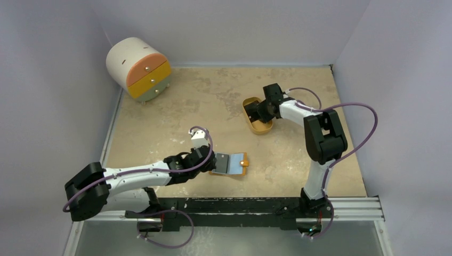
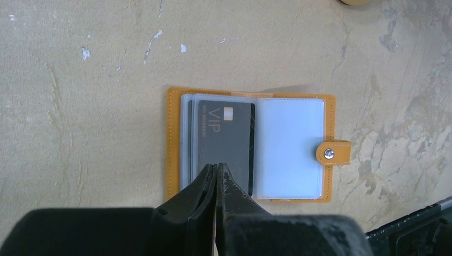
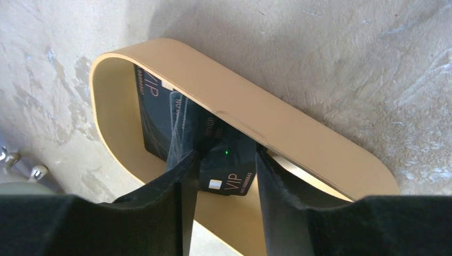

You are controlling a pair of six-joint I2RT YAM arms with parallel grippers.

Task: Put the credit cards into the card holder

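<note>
The card holder [image 2: 330, 120] lies open on the table, a tan case with clear sleeves. A dark VIP card [image 2: 226, 141] shows in its left sleeves, while the right side [image 2: 290, 149] looks pale blue-white. My left gripper is shut over the holder's lower left part, nothing visible between its tips. In the right wrist view, black VIP cards [image 3: 229, 173] lie inside a tan oval tray [image 3: 298, 120]. My right gripper reaches into that tray with its fingers part open, one on either side of a card. Whether they touch it I cannot tell.
A striped toy drawer cabinet [image 1: 139, 69] stands at the back left. Between the tray and the card holder the table [image 1: 186, 101] is bare. Walls enclose the back and sides.
</note>
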